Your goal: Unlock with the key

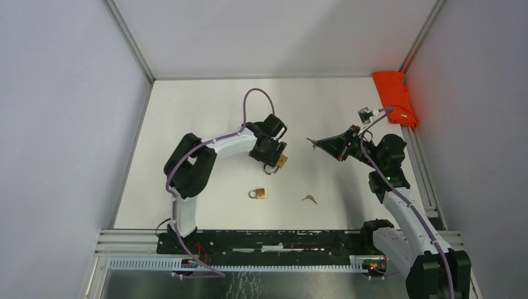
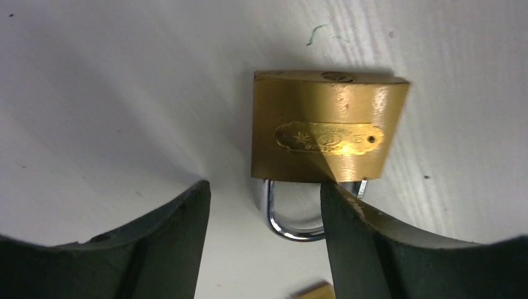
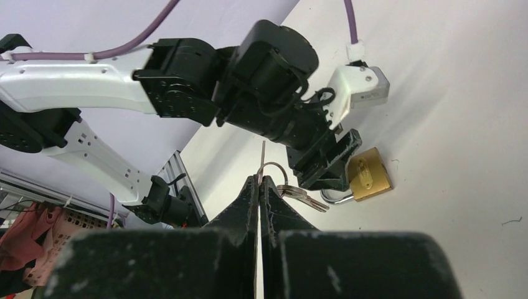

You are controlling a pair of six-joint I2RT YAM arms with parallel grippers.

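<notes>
A large brass padlock [image 2: 324,106] with a steel shackle lies flat on the table; in the left wrist view its body is beyond my fingertips. My left gripper is open above it, one finger overlapping the shackle [image 2: 292,235] in view, and nothing is held. From the top, that arm partly covers the padlock [image 1: 282,161]. My right gripper is shut on a small ring of keys [image 3: 299,192], one thin blade [image 3: 263,152] pointing up from the tips. It hangs to the right of the padlock, apart from it, in the top view.
A smaller brass padlock [image 1: 260,194] lies nearer the front edge, and a loose set of keys [image 1: 309,199] to its right. An orange cloth [image 1: 395,96] sits in the back right corner. Much of the white table [image 1: 187,106] is bare.
</notes>
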